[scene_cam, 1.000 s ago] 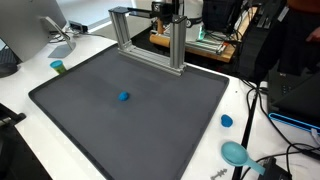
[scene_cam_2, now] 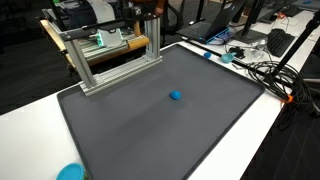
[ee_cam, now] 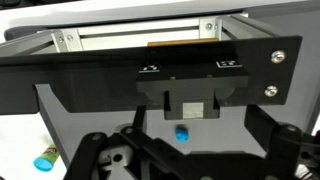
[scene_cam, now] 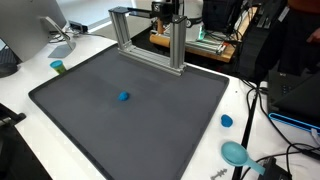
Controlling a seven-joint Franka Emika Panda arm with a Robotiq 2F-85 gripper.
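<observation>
In the wrist view my gripper is open, one dark finger at each side of the lower frame. Ahead of it, between the finger lines, a black block-like handle (ee_cam: 193, 86) sticks out from a long black front panel (ee_cam: 90, 82). No contact between fingers and handle can be made out. The panel belongs to a raised white-framed unit (scene_cam_2: 118, 75) at the edge of the grey board. Out on that board lies a small blue object (scene_cam: 124, 96), also visible beyond the handle in the wrist view.
The grey board (scene_cam_2: 150, 130) is mostly bare. Around it lie a green-sided can (scene_cam: 58, 67), a turquoise round object (scene_cam: 238, 154) and a blue disc (scene_cam: 226, 121). Black cables (scene_cam: 297, 147) run along one side. Behind the panel, a brown strip (ee_cam: 188, 43) shows in an opening.
</observation>
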